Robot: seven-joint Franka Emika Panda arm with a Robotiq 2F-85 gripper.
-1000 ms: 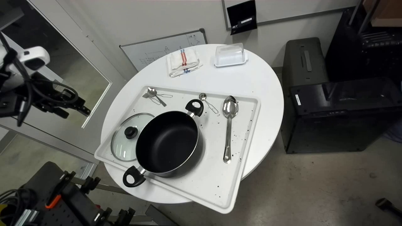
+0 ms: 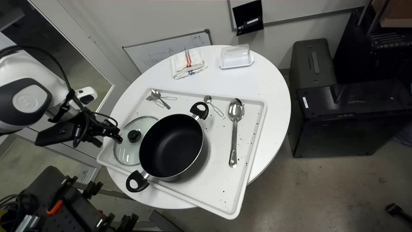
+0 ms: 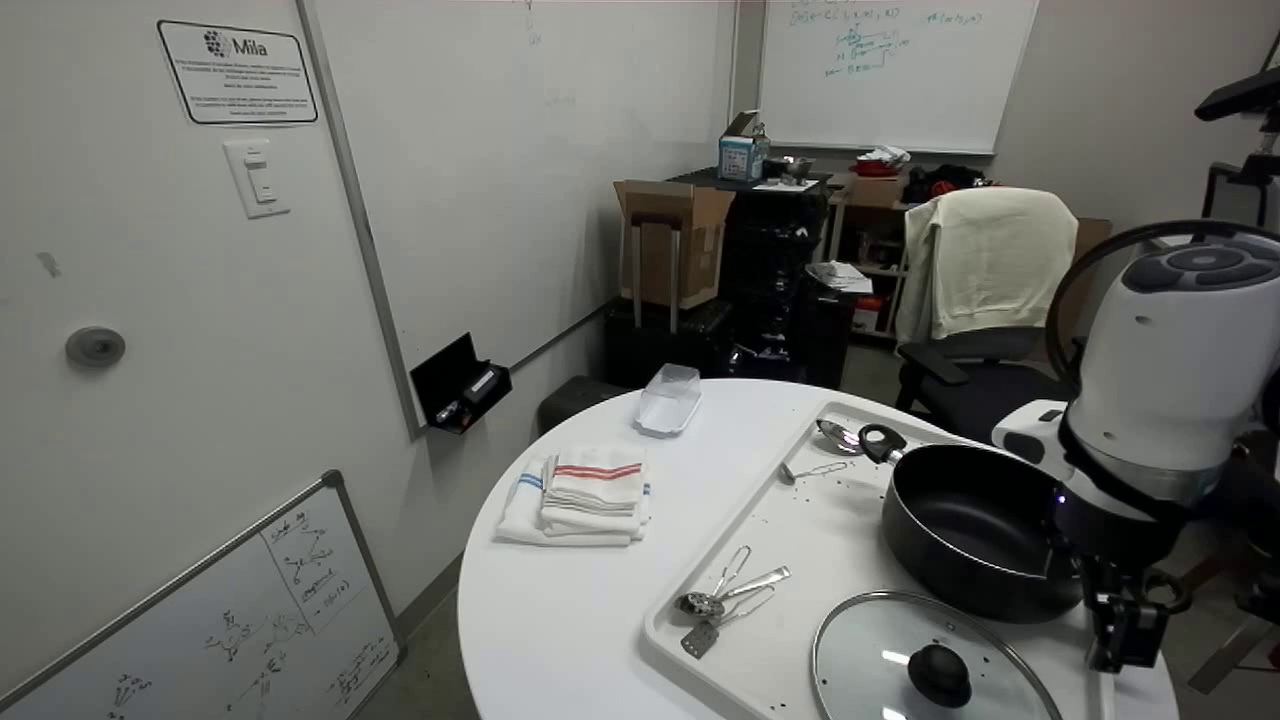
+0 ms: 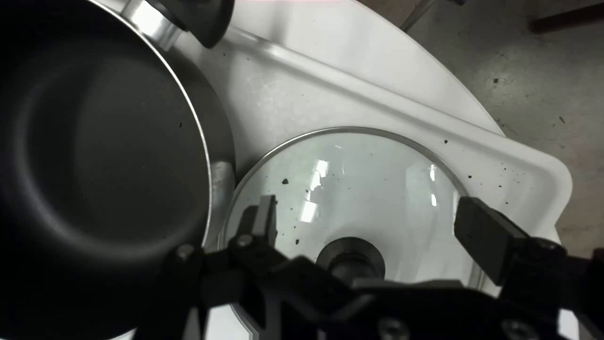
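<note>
A glass lid [image 2: 126,149] with a black knob [image 2: 134,135] lies on the white tray [image 2: 214,201], at its left end. Beside it stands a black pot [image 2: 172,147], empty, with two looped handles. My gripper [image 2: 110,140] hangs above the lid's outer edge in exterior view 1. In the wrist view the gripper is open over the lid, its fingers wide apart and nothing held between them. The knob [image 4: 351,258] shows between and below the fingers, partly covered by the gripper's body. In exterior view 2 the lid [image 3: 882,654] is cut off by the lower frame edge.
A small ladle, a small skimmer, a small spatula and a large metal spoon [image 2: 234,127] lie on the tray. A folded towel [image 2: 188,63] and a clear-covered butter dish [image 2: 235,56] sit at the table's back. The pot's wall is close to one finger in the wrist view.
My arm has come in from the left, to the right and down toward the lid in exterior view 1. The lid, pot and utensils have stayed where they were.
</note>
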